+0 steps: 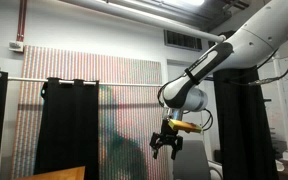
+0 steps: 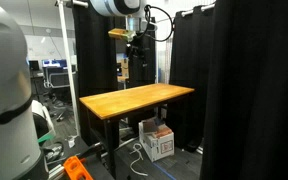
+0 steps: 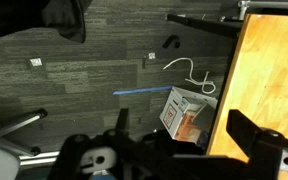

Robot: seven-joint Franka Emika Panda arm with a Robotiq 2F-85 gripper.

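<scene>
My gripper (image 1: 165,152) hangs high in the air in exterior view 1, pointing down. In the wrist view its two dark fingers (image 3: 120,125) stand wide apart at the lower edge, open, with nothing held between them. The wooden tabletop (image 2: 134,99) is bare in exterior view 2, and the arm is above it. From the wrist camera only a strip of that tabletop (image 3: 267,70) shows at the right; most of the view looks past its edge to the floor.
On the dark floor (image 3: 79,80) lie an open cardboard box (image 3: 187,108), a white cable (image 3: 196,75) and a thin blue strip (image 3: 142,90). Black curtains (image 2: 234,90) hang beside the table. A chair's legs (image 3: 14,125) show at the wrist view's left. The air around the gripper is clear.
</scene>
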